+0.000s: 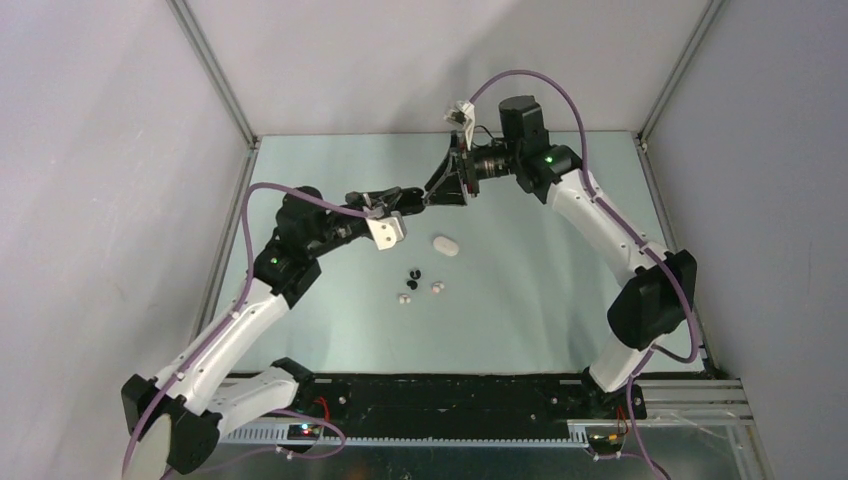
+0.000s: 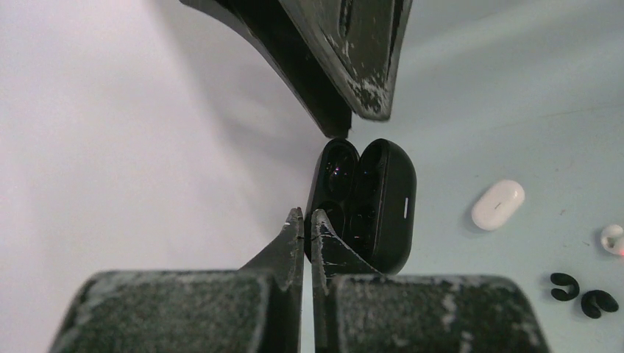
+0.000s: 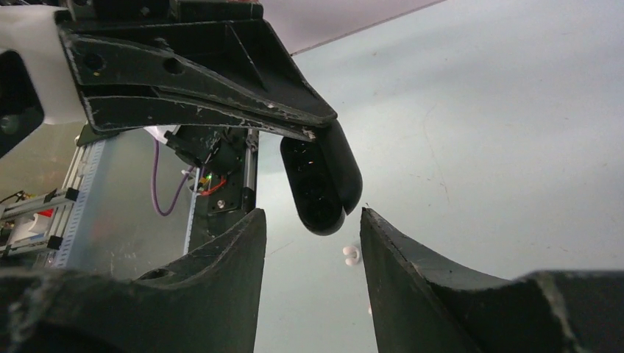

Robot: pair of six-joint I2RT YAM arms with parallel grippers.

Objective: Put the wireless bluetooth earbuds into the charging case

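Observation:
A black charging case [image 2: 394, 206] hangs in the air with its two halves spread, hollows showing inside. My left gripper is shut on its edge, fingertips together at the rim. My right gripper [image 1: 446, 194] is open close to the case; in the right wrist view the case [image 3: 324, 176] appears beyond the gap between its fingers, and nothing is gripped there. On the table lie two black curled earbuds [image 1: 415, 274] [image 2: 599, 302] and two white earbuds [image 1: 437, 287] [image 1: 404, 298].
A closed white case [image 1: 446, 246] rests on the table between the arms and the earbuds. Bare table [image 1: 530, 290] stretches to the right and front. Both hands are near each other, toward the back wall.

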